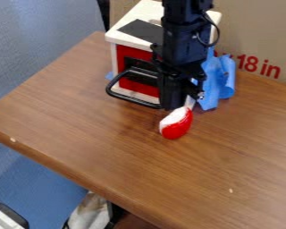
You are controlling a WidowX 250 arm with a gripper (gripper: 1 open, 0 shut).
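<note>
My black gripper [179, 94] hangs in front of a white box with a red front [128, 63] and a black bar handle, its fingertips low beside the handle's right end. A red and white object [175, 126] lies on the wooden table just below the fingertips. Whether the fingers are open or shut, or touch that object, I cannot tell.
Blue cloth or plastic [217, 82] lies right of the box, before a cardboard panel [259, 40]. The wooden table [133, 170] is bare at the front and left, with its edge at lower left.
</note>
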